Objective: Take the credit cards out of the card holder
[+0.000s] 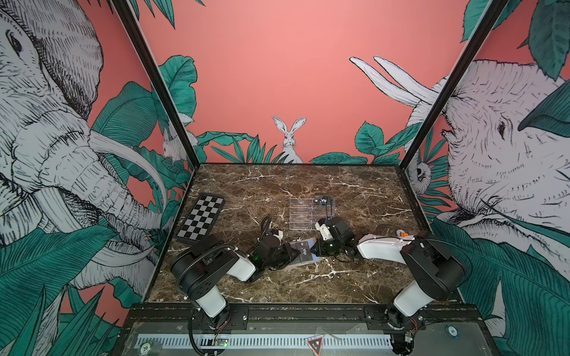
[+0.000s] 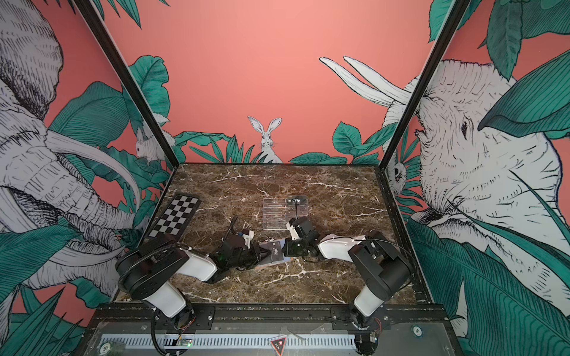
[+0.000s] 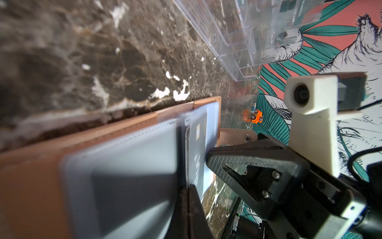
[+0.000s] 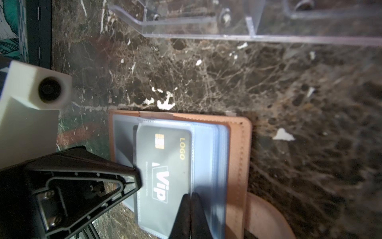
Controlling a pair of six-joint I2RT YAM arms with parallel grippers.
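Observation:
The tan card holder [image 4: 240, 159] lies spread on the table with its clear bluish sleeves [image 4: 210, 139] showing. A grey "Vip" card [image 4: 163, 159] is at the sleeves' left edge in the right wrist view; in the left wrist view the card [image 3: 195, 147] appears nearly edge-on. My left gripper is shut at the card's near edge, with nothing visible between its fingers. From the other side, my right gripper has its shut tips over the border between card and sleeves. Whether it pinches any thin plastic cannot be made out.
Behind the holder stands a clear compartment tray [image 1: 302, 214] with a dark card [image 1: 323, 200] at its back right. A checkered board [image 1: 203, 218] lies at the far left. A small orange toy [image 1: 403, 233] sits to the right. The back table area is otherwise bare.

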